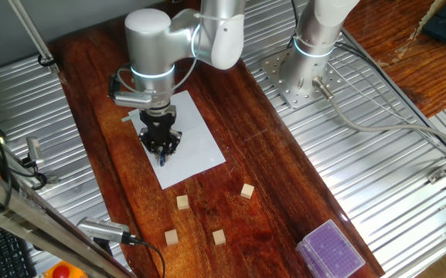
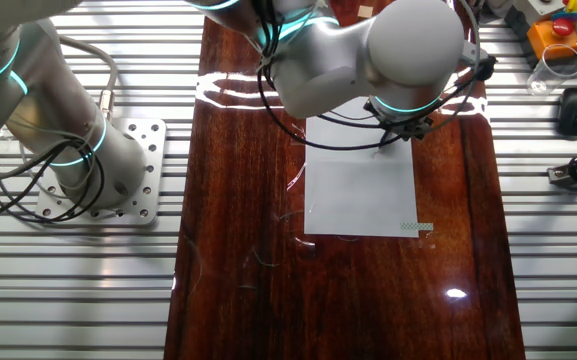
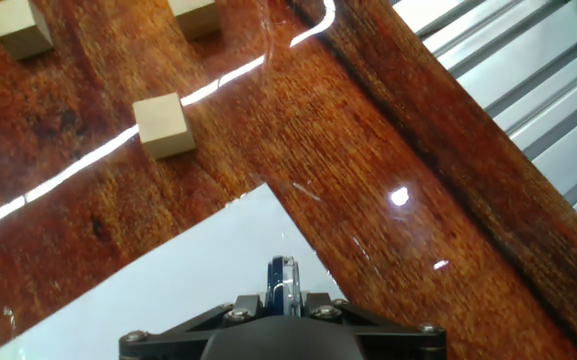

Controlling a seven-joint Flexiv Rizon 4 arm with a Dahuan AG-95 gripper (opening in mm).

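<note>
A sheet of white paper lies flat on the dark red-brown wooden table. Over its left part in exterior view 1 is my gripper, pointing down. In the wrist view the gripper is shut on a slim dark blue and clear object, which looks like a pen. The pen's tip is hidden, so I cannot tell whether it touches the paper. No marks show on the paper's visible part. In exterior view 2 the arm covers one end of the sheet.
Several small wooden cubes lie beyond the paper, the nearest one close to its edge. A purple box stands at the table's corner. A piece of green tape is at a paper corner. The table beside the sheet is otherwise clear.
</note>
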